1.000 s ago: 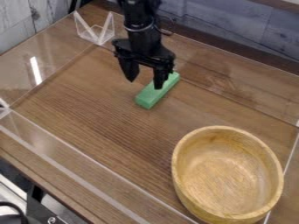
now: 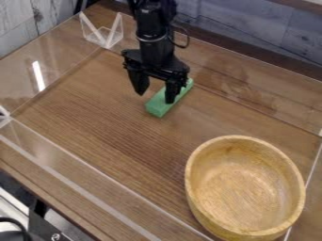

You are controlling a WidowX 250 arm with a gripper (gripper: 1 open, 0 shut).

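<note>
My black gripper (image 2: 154,83) hangs from the top of the view over a green oblong object (image 2: 165,105) lying on the wooden table. Its fingers are apart, one to the left of the green object and one over its upper right part. Whether they touch it I cannot tell.
A large yellow oval bowl (image 2: 244,186) stands at the lower right of the table. A black wire-like item (image 2: 105,105) is at the lower left edge beyond the table. The middle and left of the tabletop are mostly clear.
The gripper has shifted slightly down in the view since about a second ago. The green object and bowl look unmoved.
</note>
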